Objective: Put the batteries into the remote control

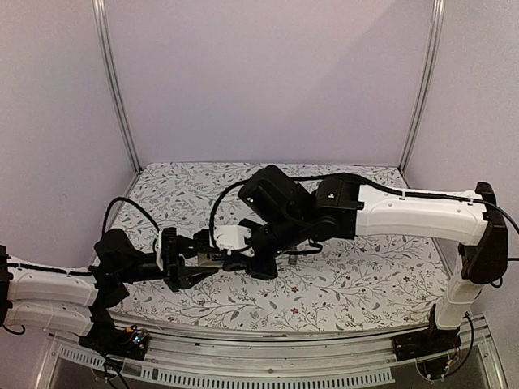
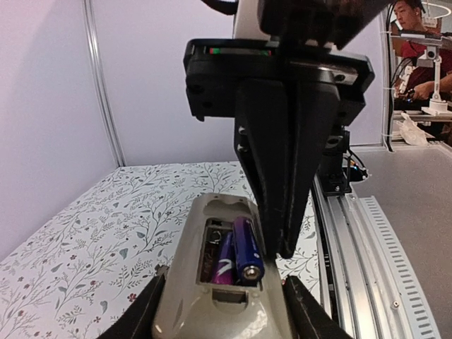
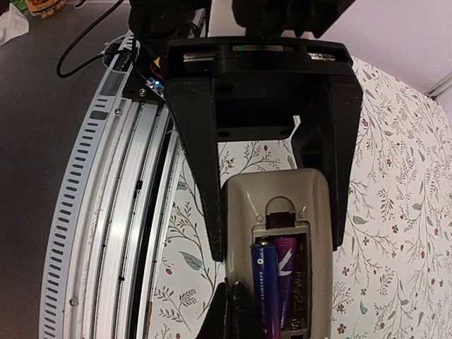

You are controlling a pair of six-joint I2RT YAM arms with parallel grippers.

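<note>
My left gripper is shut on the grey remote control (image 2: 215, 206), with its battery compartment facing my right gripper. Inside lie a purple battery (image 2: 224, 263) and a blue battery (image 2: 246, 247). The purple one sits deeper; the near end of the blue one (image 3: 265, 286) rides higher, up against the compartment's side edge. My right gripper is shut with nothing showing between its fingers, its tips beside the blue battery at the remote's edge. In the top view, the right arm hides most of the remote (image 1: 209, 261).
A small grey object (image 1: 293, 258) lies on the flower-patterned table (image 1: 357, 284), right of the grippers. Metal rails (image 1: 268, 344) run along the front edge. The table's right side and back are clear.
</note>
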